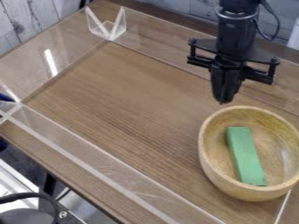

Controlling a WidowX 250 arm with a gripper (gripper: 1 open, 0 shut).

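Note:
My black gripper point(225, 92) hangs at the upper right above the wooden table point(105, 96), shut, with nothing visible between its fingers. Just in front of it, lower right, a wooden bowl point(214, 162) holds a green oblong block point(243, 156) lying lengthwise inside. The gripper is outside the bowl, above and behind its rear rim.
The left and middle of the tabletop are clear. Clear plastic edging runs along the table's borders, with a raised clear corner piece point(107, 24) at the back left. A dark object with a cable point(26, 206) lies off the table at bottom left.

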